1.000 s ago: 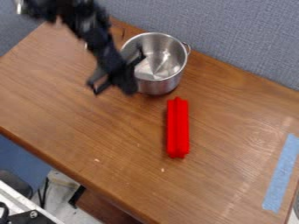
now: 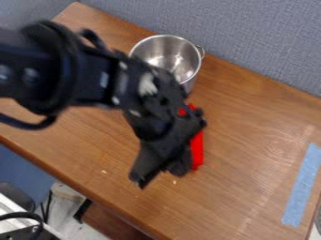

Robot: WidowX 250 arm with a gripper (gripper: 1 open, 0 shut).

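My black gripper [image 2: 160, 159] hangs low over the middle of the wooden table, at the left side of a red bar [image 2: 196, 150], covering most of it. Only a strip of the red bar shows to the right of the gripper. I cannot see clearly what is between the fingers. The steel pot [image 2: 171, 56] stands at the back, partly hidden behind the arm.
A light blue strip [image 2: 299, 185] lies at the right of the table [image 2: 251, 131]. A grey wall is behind. The front left edge drops to a cluttered floor.
My gripper has moved forward from beside the pot, down the view to the red bar, which it now mostly hides. The pot stays where it was.
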